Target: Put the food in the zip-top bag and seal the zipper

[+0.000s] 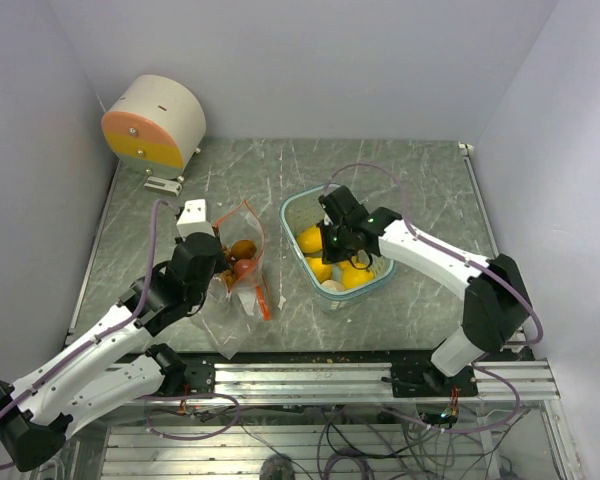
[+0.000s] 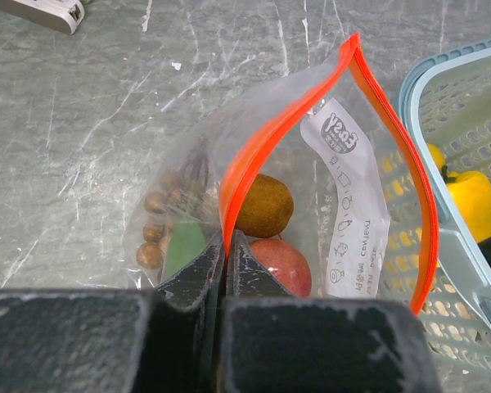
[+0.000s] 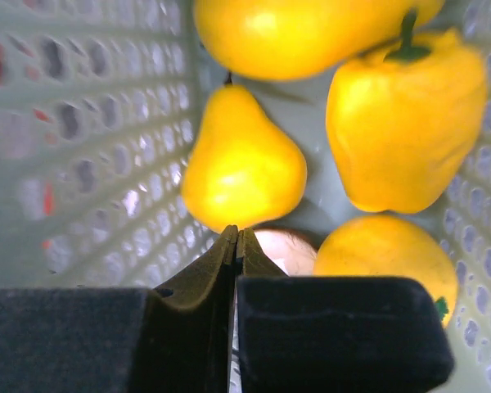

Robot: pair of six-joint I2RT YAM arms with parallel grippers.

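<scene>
The zip bag point(image 2: 344, 205) stands open at left centre, holding a brown fruit point(image 2: 263, 205), a red fruit point(image 2: 280, 267) and small brown balls. My left gripper is shut on its orange zipper edge. The plastic basket point(image 1: 290, 212) holds yellow peppers point(image 3: 405, 119), a yellow pear point(image 3: 241, 164) and other yellow food. My right gripper is shut, nothing visible between its fingers, inside the basket over the food.
A white rounded box with an orange and yellow front point(image 1: 150, 120) stands at the back left. Bare counter point(image 1: 430, 180) lies behind and right of the basket. Walls border both sides.
</scene>
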